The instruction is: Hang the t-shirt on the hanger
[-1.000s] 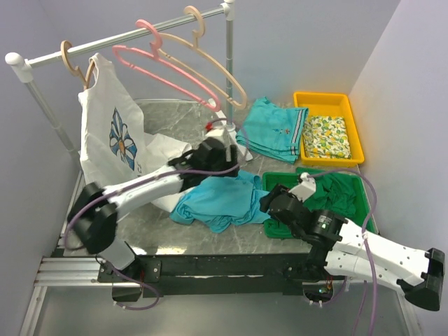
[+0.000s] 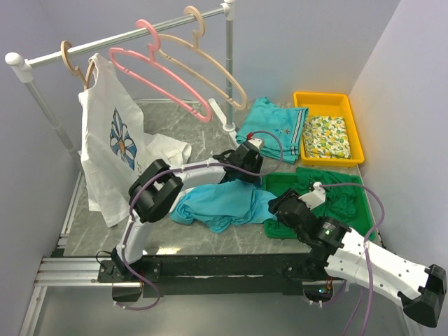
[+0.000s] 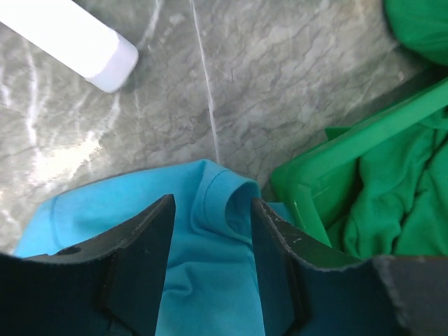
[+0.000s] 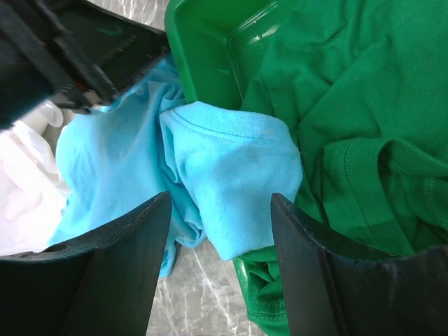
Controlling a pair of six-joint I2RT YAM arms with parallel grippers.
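A crumpled light-blue t-shirt (image 2: 213, 204) lies on the grey table, one end of it resting over the edge of the green tray. My left gripper is part open above the shirt's far edge, a folded blue hem (image 3: 213, 196) showing between its fingertips. My right gripper is also part open, over a blue flap (image 4: 234, 164) of the shirt that lies on the tray's rim; I see no grip on it. A pink hanger (image 2: 159, 66) and a beige hanger (image 2: 210, 59) hang empty from the rail (image 2: 126, 36).
A white shirt (image 2: 115, 140) hangs on the rail's left. The green tray (image 2: 280, 180) holds dark green cloth (image 2: 336, 201). Behind it are folded teal cloth (image 2: 269, 126) and a yellow bin (image 2: 318, 102) with patterned cloth. The rack's foot (image 3: 112, 63) stands near my left gripper.
My left arm has moved right across the shirt toward the green tray. The right gripper has shifted slightly right and down. The pink hanger has swung. The shirt lies nearly as before.
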